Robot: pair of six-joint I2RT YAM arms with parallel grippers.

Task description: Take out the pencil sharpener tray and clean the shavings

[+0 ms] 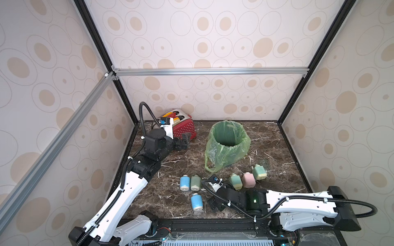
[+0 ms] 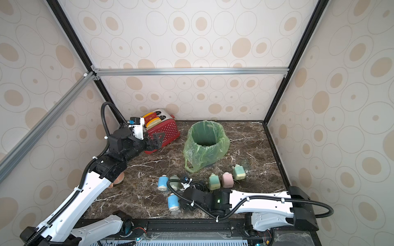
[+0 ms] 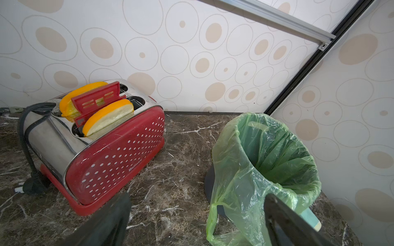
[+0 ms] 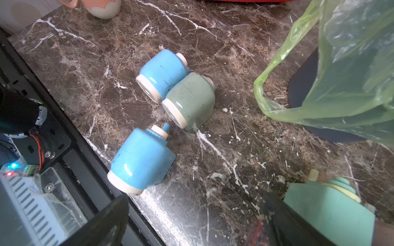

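A green-bagged bin stands at centre back. My left gripper is open in front of the red toaster, left of the bin. My right gripper stands open low at the front, between the fallen blue bottle and the mint bottle. A small red-and-clear object, possibly the sharpener, is mostly hidden at the bottom edge of the right wrist view; no tray can be made out.
Several small bottles lie on the marble table, including a pink one and a grey-green one. A pink cup is at the left. The back right of the table is clear.
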